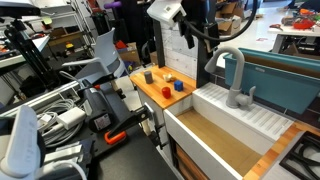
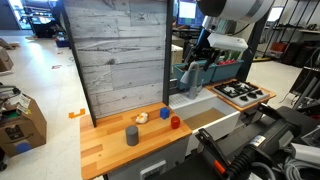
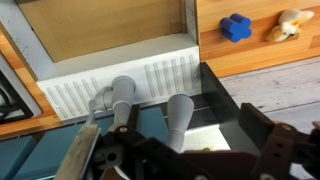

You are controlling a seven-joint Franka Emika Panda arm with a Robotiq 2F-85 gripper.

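My gripper stands open, its two dark fingers (image 3: 265, 130) spread wide at the bottom of the wrist view with nothing held. From exterior view 1 the gripper (image 1: 212, 47) hangs in the air beside and above the grey faucet (image 1: 237, 88). The faucet (image 3: 122, 93) rises close below the camera in the wrist view. On the wooden counter (image 1: 150, 98) sit a blue block-like object (image 1: 178, 86), a red cup-like object (image 1: 166, 92) and a grey cylinder (image 1: 148, 77). A small yellow-and-white item (image 3: 288, 25) lies near the blue object (image 3: 236, 27).
A white sink (image 1: 187, 137) with a tan bottom lies in front of the faucet. A teal bin (image 1: 275, 80) stands behind it, and a stove (image 1: 300, 155) is at the right. A panelled wall (image 2: 130, 70) borders the counter.
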